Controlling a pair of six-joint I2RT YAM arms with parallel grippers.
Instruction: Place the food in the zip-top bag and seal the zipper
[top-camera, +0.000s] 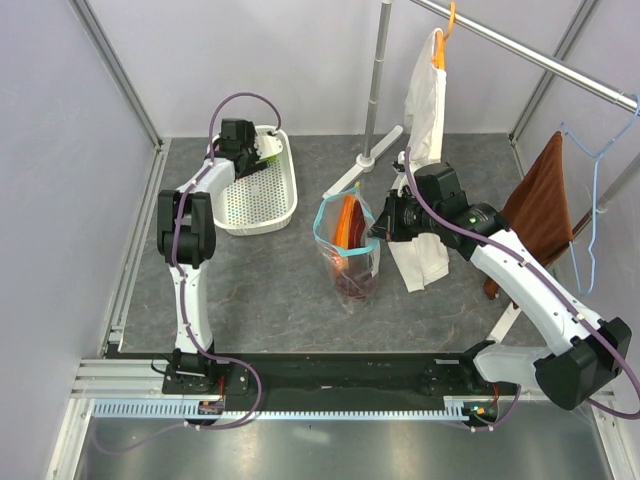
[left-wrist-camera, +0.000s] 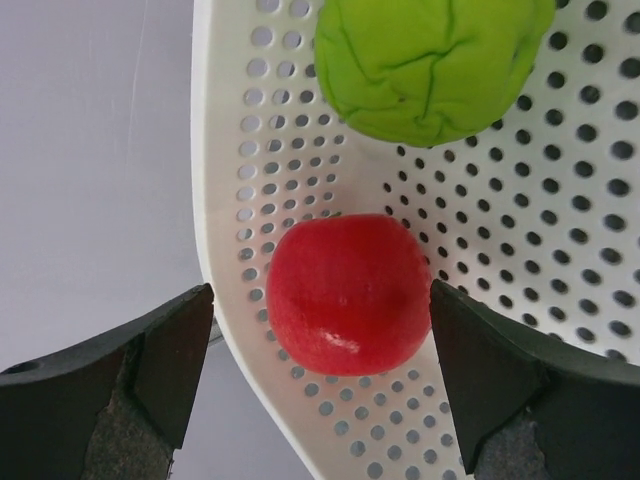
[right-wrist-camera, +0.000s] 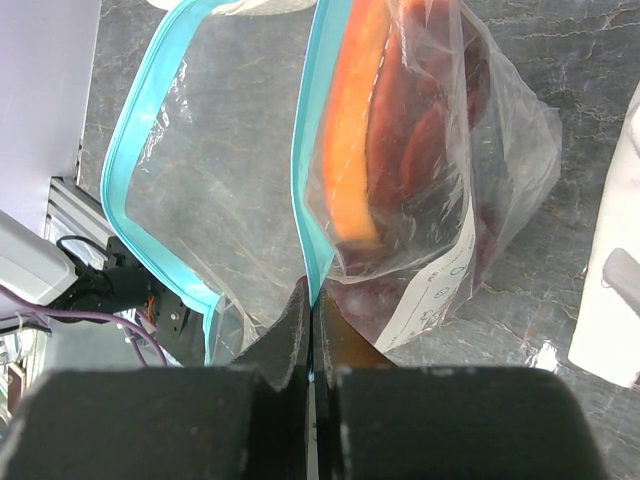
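Note:
My left gripper is open inside the white perforated basket (top-camera: 250, 210), with a red food item (left-wrist-camera: 348, 292) between and just beyond its fingers. A green food item (left-wrist-camera: 430, 60) lies farther along in the basket. The clear zip top bag (top-camera: 345, 265) with a light blue rim holds orange and dark red long food items (right-wrist-camera: 355, 130). My right gripper is shut at the bag's rim, with the blue zipper edge running into its fingertips.
A white clothes rack (top-camera: 372, 100) with hangers stands at the back right, with a white cloth (top-camera: 425, 90) and a brown cloth (top-camera: 535, 210) on it. The grey floor between basket and left arm's base is clear.

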